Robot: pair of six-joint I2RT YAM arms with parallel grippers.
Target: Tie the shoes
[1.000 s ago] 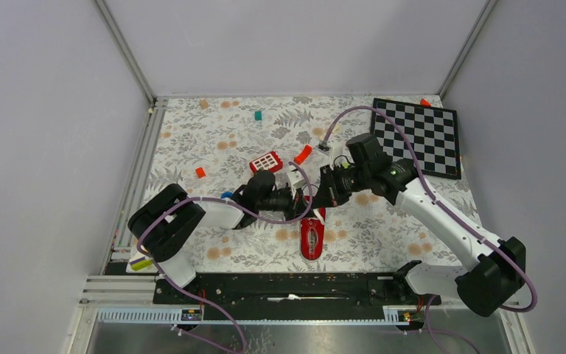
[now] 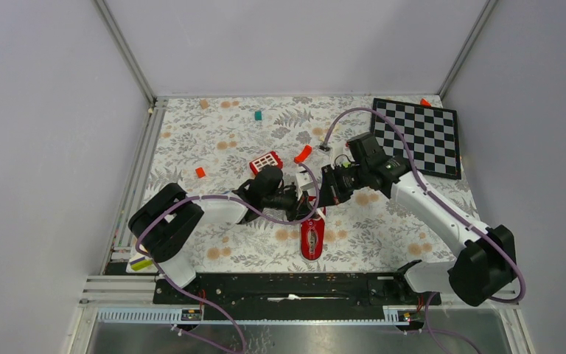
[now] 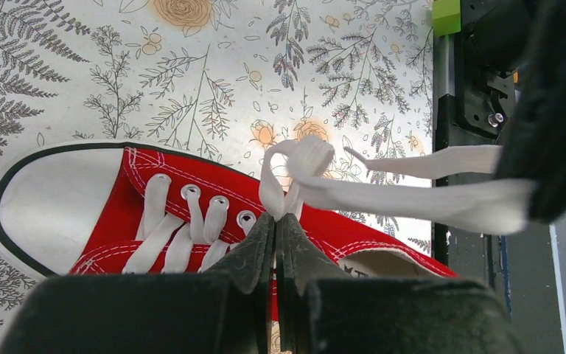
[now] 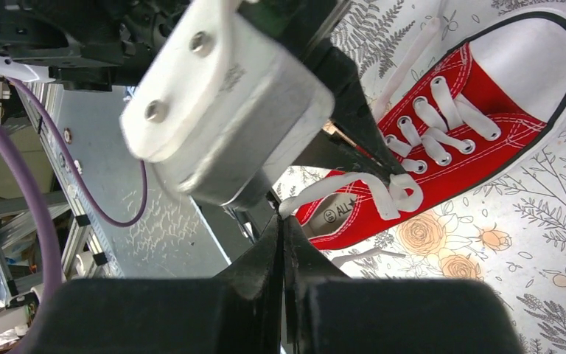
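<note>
A red canvas shoe (image 2: 312, 240) with a white toe cap (image 3: 51, 206) lies under both grippers. In the left wrist view my left gripper is shut over the shoe, a loop of white lace (image 3: 302, 155) pinched at its fingertips. In the right wrist view my right gripper is shut on a white lace (image 4: 339, 181) that stretches toward the left gripper's fingers above the shoe's opening. The laces along the tongue (image 4: 442, 125) run crossed through the eyelets. In the top view both grippers cover the shoe's toe end.
A chessboard (image 2: 415, 139) lies at the back right. A red-and-white object (image 2: 265, 162) and small coloured blocks (image 2: 258, 116) lie scattered behind and left of the arms. The table's front edge, with a black rail, is close beside the shoe. Purple cables arch over both arms.
The left gripper and wrist have shifted slightly in the top view. The right arm has moved a little toward the back, its cable shifting with it.
</note>
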